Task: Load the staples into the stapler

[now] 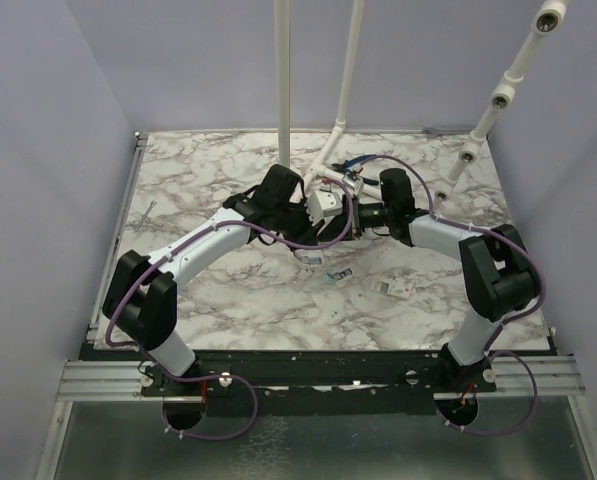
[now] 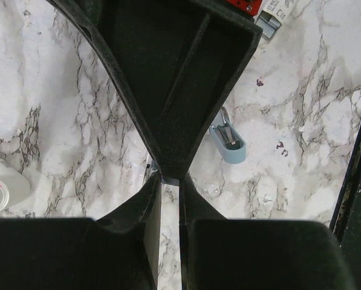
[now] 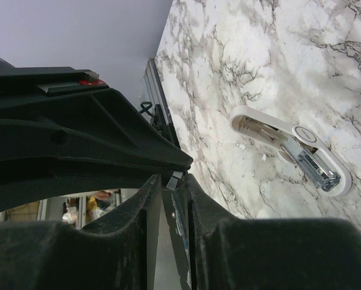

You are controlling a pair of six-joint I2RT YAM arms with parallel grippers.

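A small metal strip of staples sits between the fingertips of my left gripper, which is shut on it. The right gripper's dark fingers come down from the top of the left wrist view, their tips meeting the strip. In the right wrist view, the strip pokes out from the left gripper's tip, and my right gripper stands partly open with its fingers either side of it. A white stapler lies opened on the table, its metal magazine showing. Both arms meet near mid-table in the top view, where the tips are hard to make out.
A small blue-grey stapler lies below the grippers. Near it is a white box with print on it. A white pipe fitting shows at left in the left wrist view. In the top view, the front left of the table is clear.
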